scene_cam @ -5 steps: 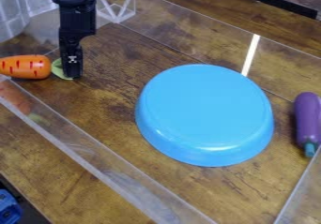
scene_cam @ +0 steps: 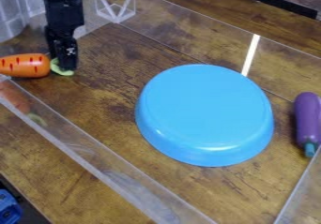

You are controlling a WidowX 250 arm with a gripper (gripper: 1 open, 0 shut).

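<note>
An orange toy carrot (scene_cam: 24, 66) with a green top lies at the left edge, against the clear wall of the enclosure. My black gripper (scene_cam: 60, 59) is low at the upper left, over the carrot's green top at its right end. Whether its fingers are open or shut around that top I cannot tell.
A large upturned blue bowl or plate (scene_cam: 205, 115) covers the middle right. A purple toy eggplant (scene_cam: 306, 120) lies at the right edge. Clear walls border the wooden floor (scene_cam: 113, 97), which is bare in the middle left and upper middle. Something blue sits outside at the bottom left.
My gripper has shifted slightly left, toward the carrot. The carrot and the other objects look nearly unchanged.
</note>
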